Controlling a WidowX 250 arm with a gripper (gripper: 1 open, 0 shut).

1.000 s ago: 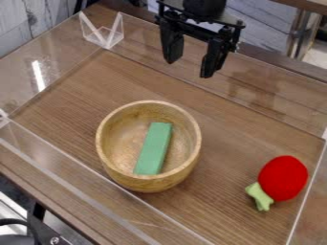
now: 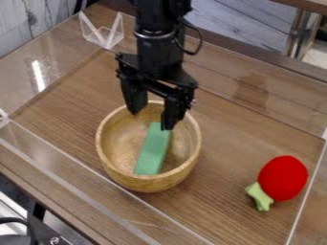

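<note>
My black gripper (image 2: 156,107) hangs from the top centre over the back half of a round wooden bowl (image 2: 118,147), its fingers spread open and pointing down. A green oblong block (image 2: 152,152) lies lengthwise inside the bowl, just in front of the gripper. I cannot tell whether the fingertips touch the bowl or the block.
At the right lies a red rounded object (image 2: 284,177) with a pale green piece at its lower end. A clear plastic object (image 2: 102,27) sits at the back left. The wooden table (image 2: 57,115) is otherwise largely clear.
My gripper has come down and forward from the back of the table to over the bowl. The bowl, green block and red object stay put.
</note>
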